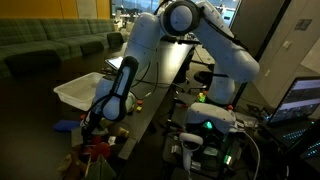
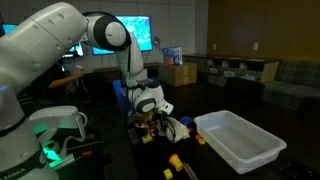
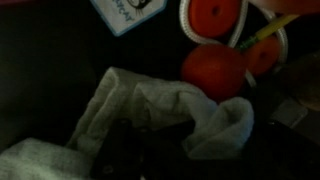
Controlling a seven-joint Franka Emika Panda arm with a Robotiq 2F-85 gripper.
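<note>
A pale, crumpled cloth [image 3: 165, 100] bunches up around my gripper in the wrist view. The fingers are shut; whether a fold is pinched between them cannot be told in the dark. Exterior view 2 has the cloth [image 2: 177, 131] right beside the gripper on the table. From exterior view 1, my gripper [image 1: 90, 132] is low over a dark clutter of small things, its tips hard to make out.
A red ball [image 3: 213, 70] and red round pieces with white rims lie just beyond the cloth. Behind the clutter stands an empty white bin [image 2: 238, 140]. A blue object [image 1: 66, 126] lies to the left. The far tabletop has small red and yellow toys on it, near the bin.
</note>
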